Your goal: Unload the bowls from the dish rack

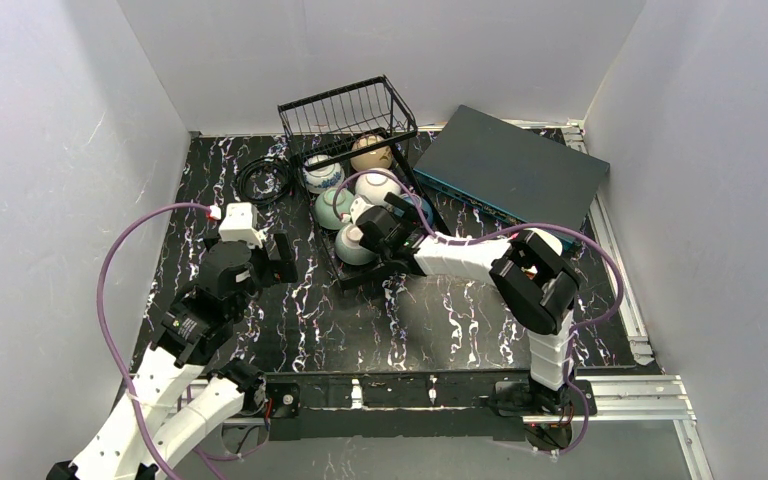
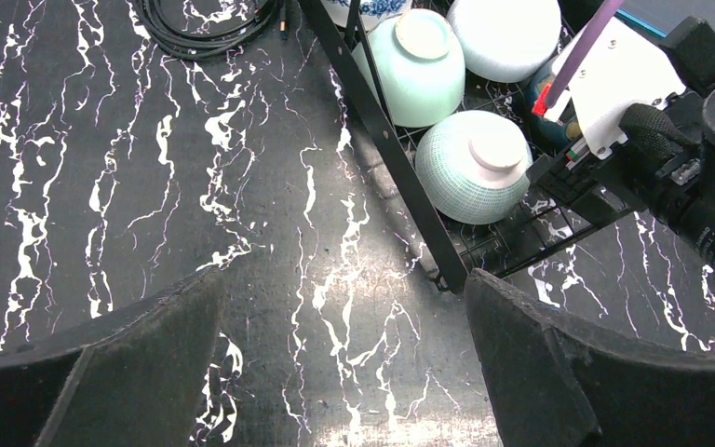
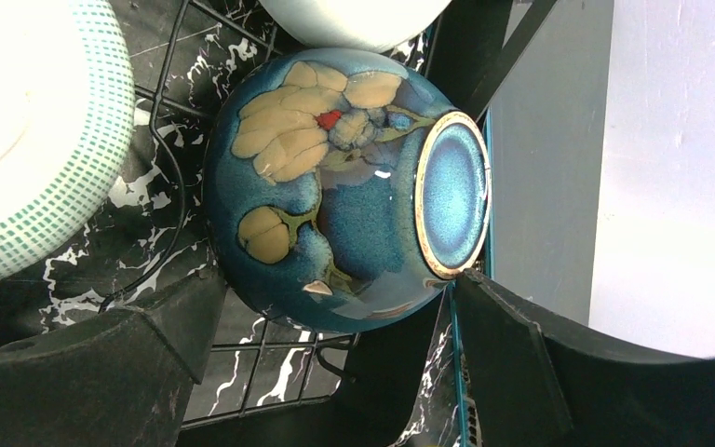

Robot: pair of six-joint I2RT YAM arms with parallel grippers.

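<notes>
The black dish rack (image 1: 312, 232) holds several upside-down or tilted bowls. A dark blue bowl with tan flowers (image 3: 279, 140) lies tilted, its foot ring facing right. My right gripper is open over this bowl's near side, one finger by each side of it; firm contact cannot be made out. Left of it sits a pale textured bowl (image 2: 461, 168). Behind are a green bowl (image 2: 414, 79), a white bowl (image 1: 376, 186), a blue-and-white bowl (image 1: 322, 177) and a tan bowl (image 1: 371, 153). My left gripper is open and empty, left of the rack.
A coiled black cable (image 1: 263, 180) lies left of the rack. A large dark flat box (image 1: 510, 165) stands at the right, close to the blue bowl. The marble-patterned counter (image 1: 360, 335) is clear in front. A rounded white object (image 1: 540, 241) is partly hidden by the right arm.
</notes>
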